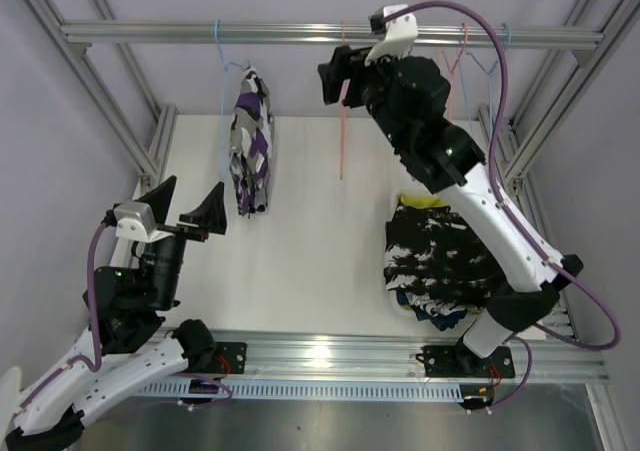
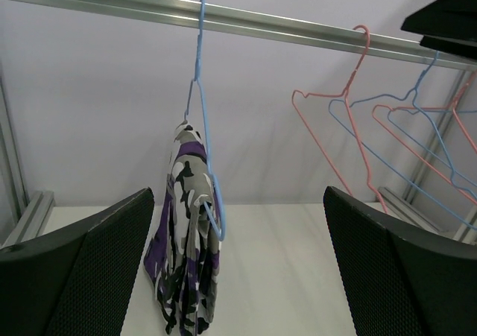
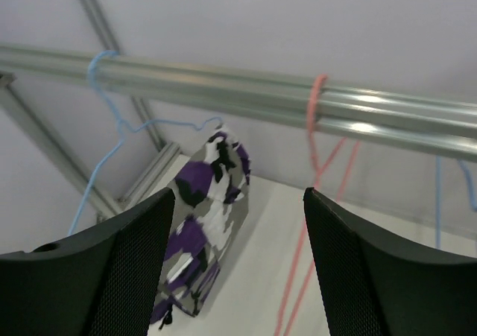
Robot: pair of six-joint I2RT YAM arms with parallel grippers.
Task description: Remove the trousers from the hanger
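Note:
Patterned grey, white and purple trousers (image 1: 250, 146) hang folded on a blue hanger (image 1: 222, 111) at the rail's left; the left wrist view shows them (image 2: 182, 209) straight ahead, between open fingers. My left gripper (image 1: 190, 196) stands open at lower left, short of the trousers, nothing between its fingers. My right gripper (image 1: 340, 76) is open beside the rail, right of the trousers; its wrist view shows the trousers (image 3: 201, 224) beyond, with a pink hanger (image 3: 314, 127) nearer.
The metal rail (image 1: 280, 33) also carries several empty pink and blue hangers at the right. A white bin (image 1: 392, 301) with folded dark clothes (image 1: 435, 261) lies below them. The middle floor is clear.

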